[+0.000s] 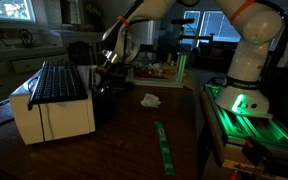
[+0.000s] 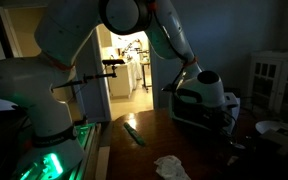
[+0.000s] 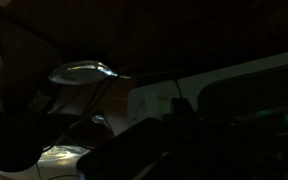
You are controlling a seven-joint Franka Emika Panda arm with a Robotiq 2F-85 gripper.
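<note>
My gripper (image 1: 106, 82) hangs low beside the right side of a white box (image 1: 59, 121), among dark items that are hard to make out. The wrist view shows it as a dark shape along the bottom, its fingers mostly lost in shadow; it appears shut, with nothing visible between them. A shiny metal spoon (image 3: 80, 72) lies on the dark table at upper left of that view, apart from the gripper. Part of a pale box or appliance edge (image 3: 149, 101) runs behind the gripper there.
A black keyboard (image 1: 60, 83) rests on the white box. A crumpled white cloth (image 1: 150, 101) and a long green object (image 1: 164, 150) lie on the brown table, with bare wood between them. Cables cross the wrist view near the spoon.
</note>
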